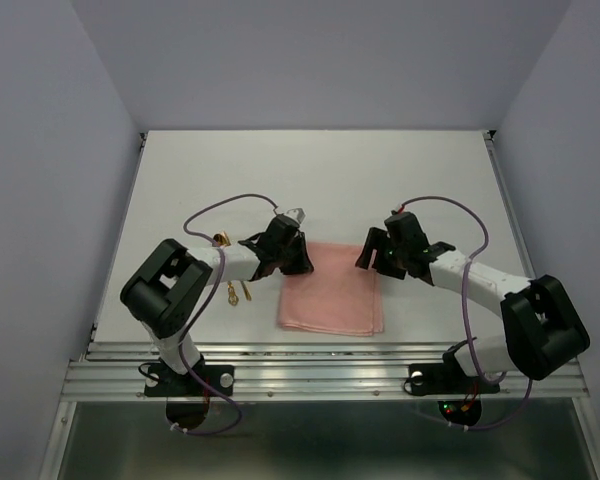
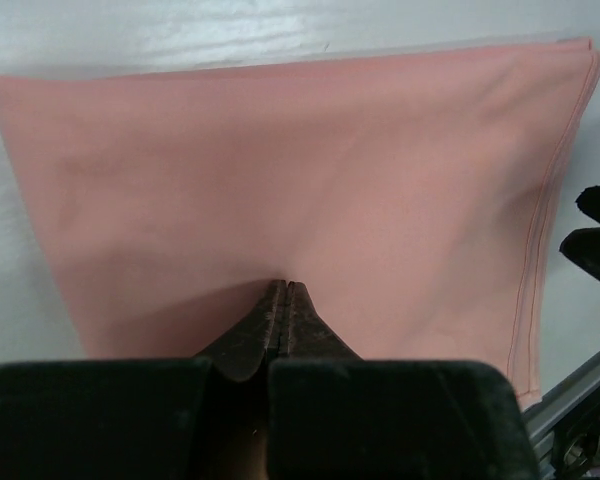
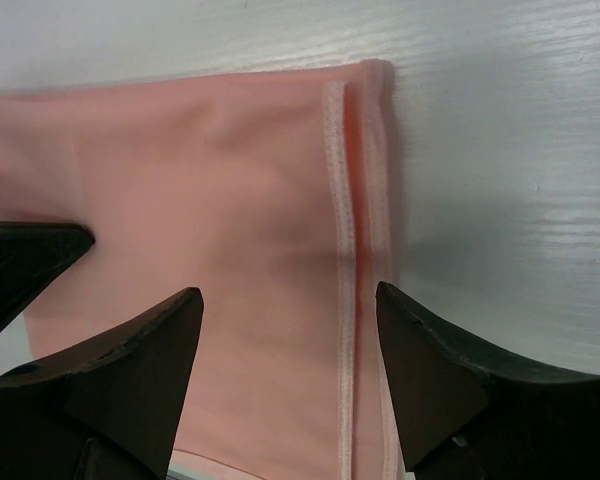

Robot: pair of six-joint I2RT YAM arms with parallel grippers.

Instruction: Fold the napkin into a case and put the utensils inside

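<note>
The pink napkin (image 1: 329, 294) lies folded and fairly flat on the white table, its layered, stitched edge on the right side. My left gripper is shut, its fingertips resting on the napkin near its left part; no fold of cloth shows between them. Over the napkin's upper right stands my right gripper, open, its fingers on either side of the layered hem (image 3: 346, 260). Golden utensils (image 1: 232, 294) lie left of the napkin, partly covered by my left arm.
White tabletop (image 1: 310, 175) is clear behind the napkin and to its right. A metal rail (image 1: 310, 368) runs along the table's front edge. Both grippers stand close together above the cloth.
</note>
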